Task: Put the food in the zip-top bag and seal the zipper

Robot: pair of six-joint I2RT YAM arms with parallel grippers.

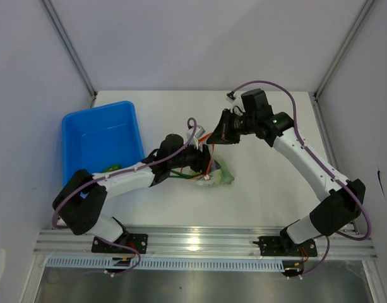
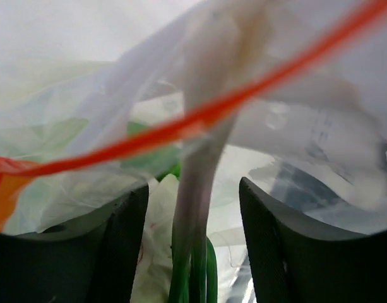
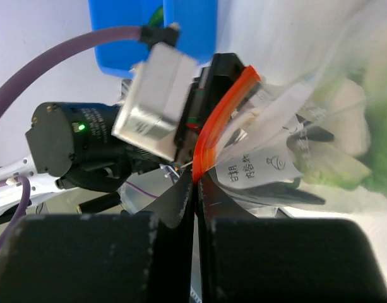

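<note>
The clear zip top bag [image 1: 226, 177] with orange zipper strips stands mid-table, pale and green food inside it. My right gripper is shut on the bag's orange edge [image 3: 221, 120]. The green onions [image 2: 190, 233] run between the parted fingers of my left gripper, which is open at the bag's mouth with a gap on each side of the stalk. In the top view, green leaves [image 1: 184, 175] stick out of the bag to the left, beneath the left gripper. The onions' white end is blurred behind the orange strip.
A blue bin [image 1: 101, 142] stands at the left with a green pepper [image 1: 111, 168] in it, partly behind the left arm. Bare white table [image 1: 161, 113] lies behind the bag and to its right.
</note>
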